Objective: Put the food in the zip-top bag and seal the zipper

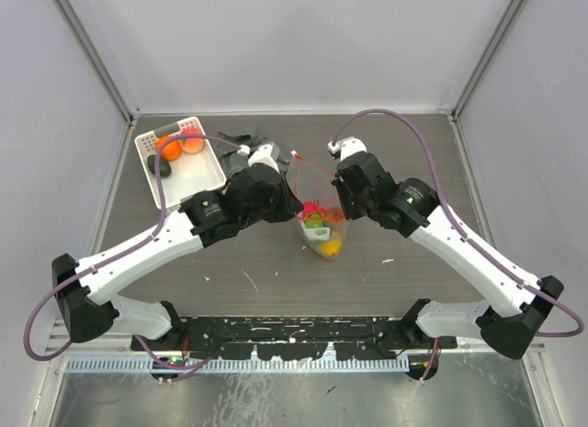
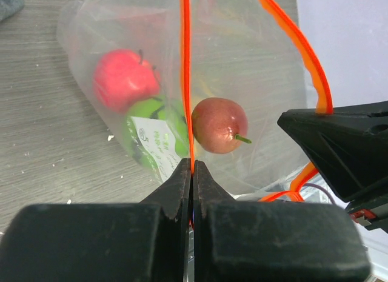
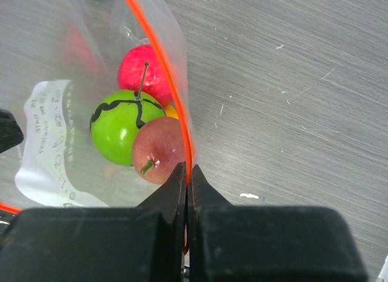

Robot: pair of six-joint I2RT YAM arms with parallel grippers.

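A clear zip top bag (image 1: 315, 184) with an orange zipper edge hangs between my two grippers, its mouth spread wide. Inside lie a red fruit (image 3: 144, 73), a green fruit (image 3: 118, 127) with dark lines, and a reddish-brown fruit (image 2: 219, 125) with a green stem; something yellow (image 1: 330, 246) rests at the bottom. My left gripper is shut on the bag's orange edge at one side. On the opposite side, my right gripper is shut on the orange edge too. A white label (image 3: 47, 142) shows on the bag's wall.
At the back left stands a white basket (image 1: 194, 177) holding an orange fruit (image 1: 168, 149), a peach-coloured fruit (image 1: 192, 142) and a dark green item (image 1: 159, 166). Behind my left gripper a grey cloth (image 1: 241, 142) lies crumpled. Bare table extends to the right and front.
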